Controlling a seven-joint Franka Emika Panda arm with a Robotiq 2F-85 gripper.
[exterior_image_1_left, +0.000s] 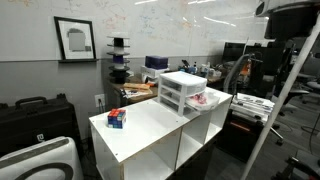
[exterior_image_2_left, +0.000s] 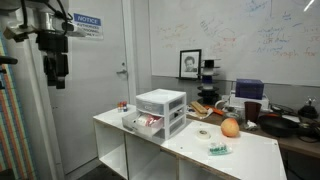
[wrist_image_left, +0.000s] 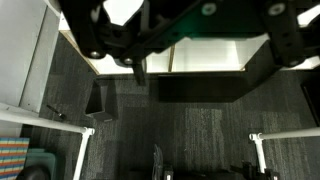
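A white drawer unit (exterior_image_2_left: 160, 103) stands on the white shelf top (exterior_image_2_left: 240, 163); its lower drawer (exterior_image_2_left: 147, 124) is pulled out with some items inside. Near one end of the same surface sits a small blue and red box (exterior_image_1_left: 117, 118). My gripper (exterior_image_2_left: 55, 82) hangs high at the left in exterior view 2, pointing down and well away from these things. Dark, blurred gripper parts fill the top of the wrist view, with dark floor below them. No object shows at the fingertips, though how far apart they stand is unclear.
An orange round object (exterior_image_2_left: 230, 127), a tape roll (exterior_image_2_left: 204, 134) and a pale green packet (exterior_image_2_left: 220, 149) lie beside the drawer unit. A dark pan (exterior_image_2_left: 278, 126) is behind. Upright poles stand near the arm. Much of the shelf top is bare.
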